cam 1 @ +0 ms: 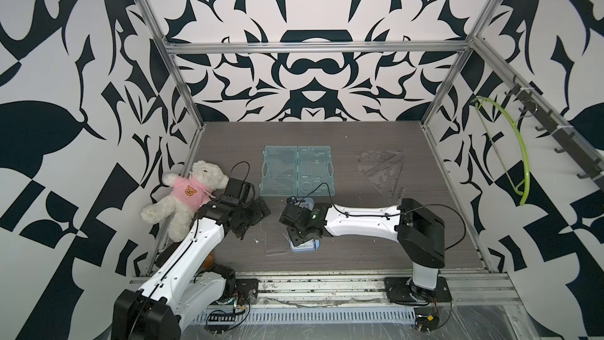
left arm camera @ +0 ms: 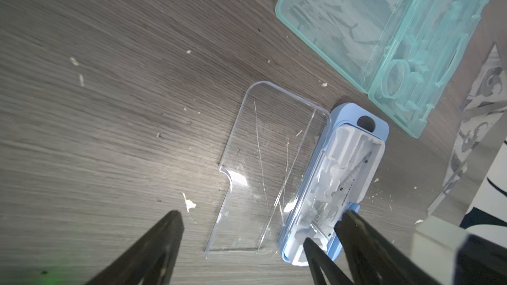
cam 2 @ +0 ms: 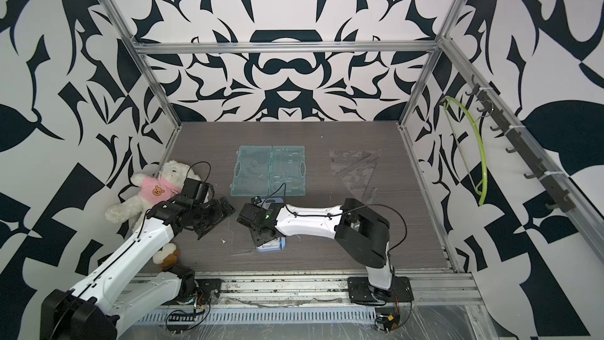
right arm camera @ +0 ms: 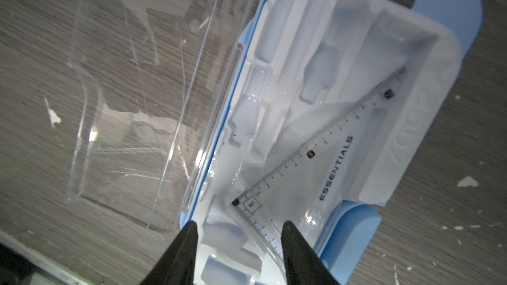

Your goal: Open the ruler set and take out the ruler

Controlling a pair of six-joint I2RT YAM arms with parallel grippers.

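Observation:
A blue-rimmed ruler set case [right arm camera: 438, 5] lies open on the table, its clear lid [left arm camera: 245, 147] flat to its left. In its white tray a transparent triangle ruler [right arm camera: 317, 147] with printed scales lies on the "ESSENTIALS" marking. My right gripper hangs open over the lower end of the tray, nothing between its fingers, and hides much of the case in both top views. My left gripper is open and empty, raised above the table to the left of the case.
A teal open case [cam 1: 280, 170] lies behind the ruler set. Transparent triangles [cam 1: 380, 170] lie back right on the table [cam 1: 239, 138]. A teddy bear [cam 1: 188, 192] sits at the left wall, beside my left arm.

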